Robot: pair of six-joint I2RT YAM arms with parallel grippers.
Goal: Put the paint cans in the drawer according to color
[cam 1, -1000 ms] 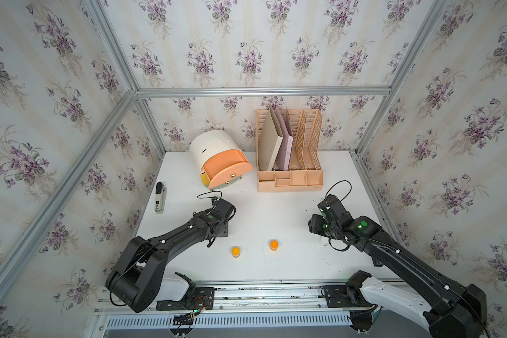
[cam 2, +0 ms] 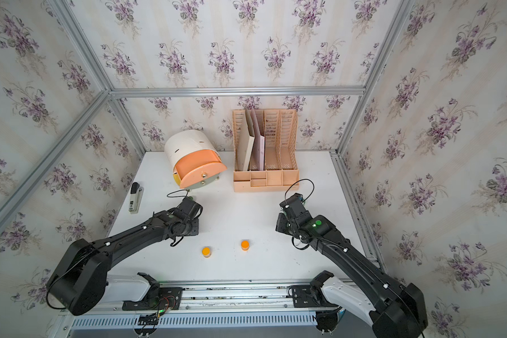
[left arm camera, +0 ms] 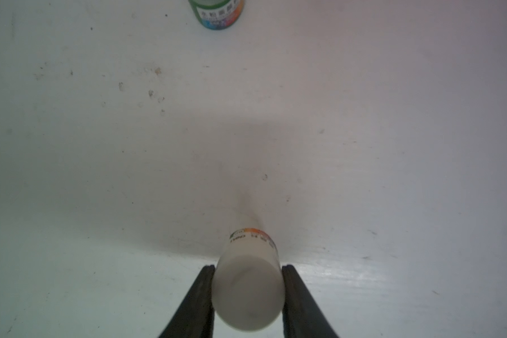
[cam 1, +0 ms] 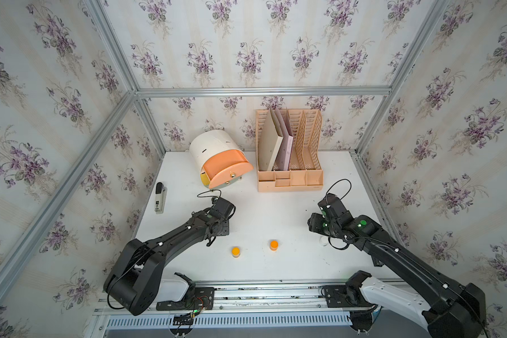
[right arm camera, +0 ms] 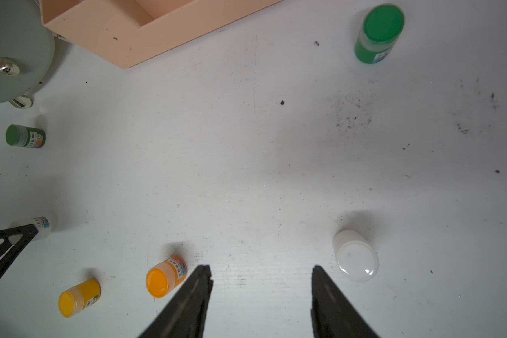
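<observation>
In the left wrist view my left gripper is shut on a white paint can (left arm camera: 248, 298), fingers touching both sides of its lid. My right gripper is open and empty, above the table. Near it stands another white can (right arm camera: 356, 256). An orange can (right arm camera: 167, 276), a yellow can (right arm camera: 80, 297) and two green cans, one being the far green can (right arm camera: 379, 33) and the other the left green can (right arm camera: 25, 136), also stand on the table. The rounded drawer cabinet (cam 1: 215, 147) has its orange drawer (cam 1: 231, 170) pulled out.
A peach file organizer (cam 1: 290, 181) with upright folders stands at the back, right of the cabinet. At the left table edge lies a grey-and-black object (cam 1: 160, 198). The table's middle, between the arms, is clear apart from the cans.
</observation>
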